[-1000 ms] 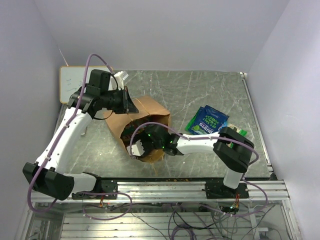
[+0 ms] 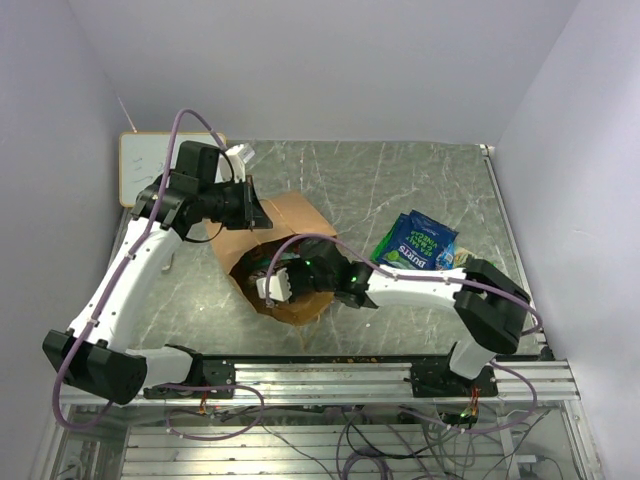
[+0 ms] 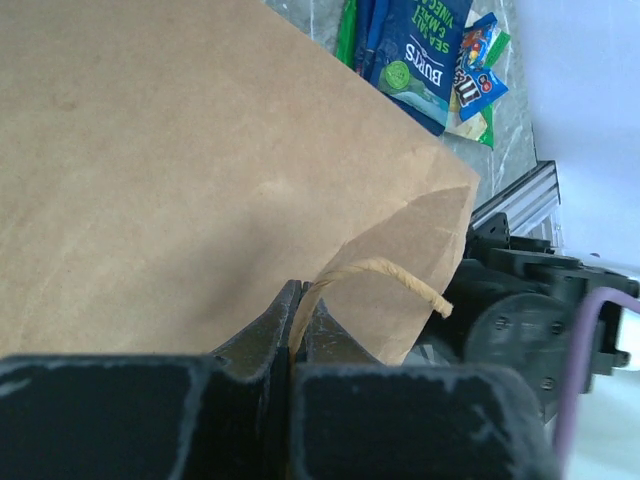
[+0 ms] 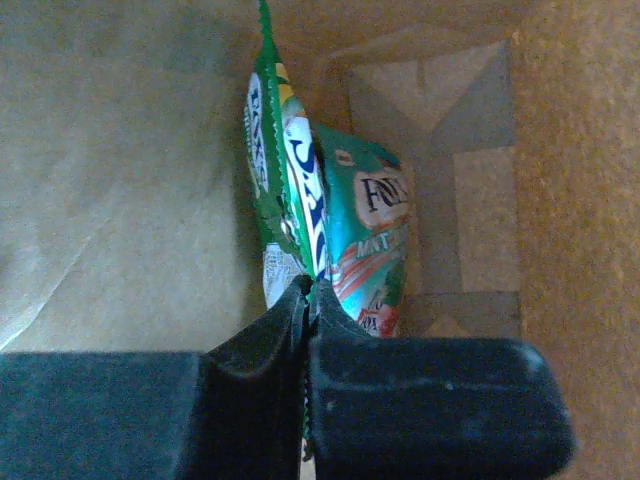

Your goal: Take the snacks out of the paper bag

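The brown paper bag [image 2: 292, 213] lies with its mouth facing the front of the table. At its upper edge my left gripper is shut on the twisted cord handle [image 3: 378, 266]. Deep in the bag, my right gripper is closed on the lower end of a narrow green Fox's packet [image 4: 290, 150], which stands on edge. Just right of that packet sits a teal Fox's Mint packet [image 4: 378, 215], partly behind it. From the top view, the right fingertips and these packets cannot be made out clearly.
On the table to the right, outside the bag, lie blue Burts packets [image 2: 420, 240] with a green one beside them. An M&M's packet [image 3: 478, 88] is next to them. A whiteboard [image 2: 140, 165] stands back left. The table's back middle is clear.
The right arm has since shifted right, and its wrist has turned. The left gripper stays at the handle.
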